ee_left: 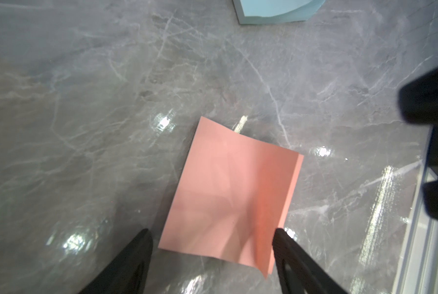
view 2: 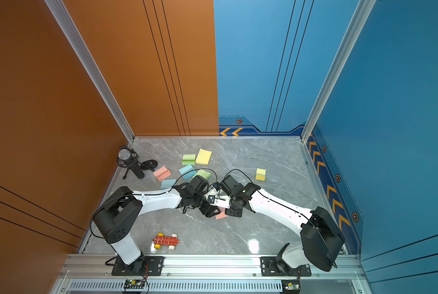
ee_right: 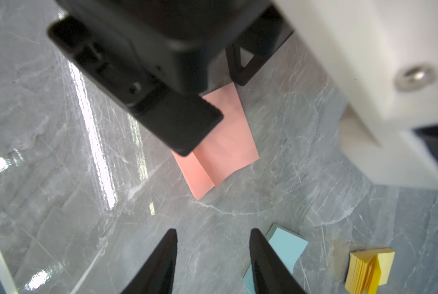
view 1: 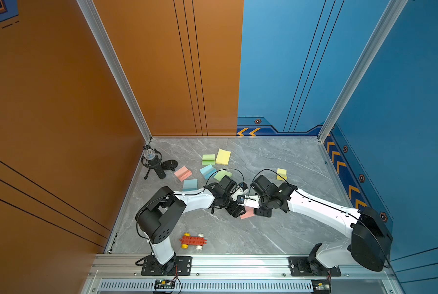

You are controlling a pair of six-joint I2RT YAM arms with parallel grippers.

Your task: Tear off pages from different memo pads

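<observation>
A creased pink memo sheet [ee_left: 223, 191] lies in the middle of the left wrist view, its right edge folded into a strip. Whether more pages lie under it, I cannot tell. My left gripper is part open above its near edge, a finger to either side and nothing held. In the right wrist view, the same pink sheet [ee_right: 231, 134] is partly hidden by the left arm's dark gripper body. My right gripper hangs part open over bare table, with nothing between its fingers. A light blue memo pad [ee_right: 285, 247] and a yellow memo pad [ee_right: 370, 269] lie beyond it.
Pink [view 1: 183, 173], blue [view 1: 190, 184], green [view 1: 208, 159] and yellow papers [view 1: 223, 156] are spread at back left. A black-and-grey device [view 1: 152, 159] stands in that corner. A red toy [view 1: 193, 240] lies at front left. Both arms meet closely mid-table.
</observation>
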